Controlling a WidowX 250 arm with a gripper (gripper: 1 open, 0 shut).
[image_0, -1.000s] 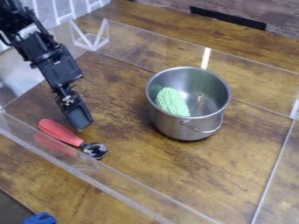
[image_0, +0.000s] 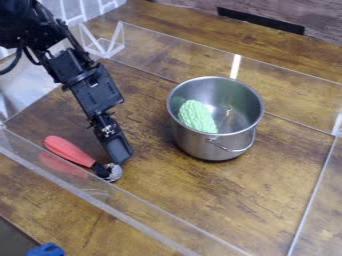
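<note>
My black gripper (image_0: 112, 150) hangs low over the wooden table, just to the upper right of a utensil with a red handle (image_0: 70, 150) and a metal head (image_0: 107, 172). Its tips are close to the metal head; whether they touch it is unclear. The fingers look shut, with nothing visible between them. A steel pot (image_0: 214, 140) stands right of the gripper, holding a pale green item (image_0: 198, 116).
Clear plastic barriers (image_0: 160, 215) edge the work area. A small blue object (image_0: 47, 249) lies outside at the lower left. The table right of and below the pot is bare.
My gripper has moved down and to the right, closer to the utensil's metal head. The utensil and pot look unmoved.
</note>
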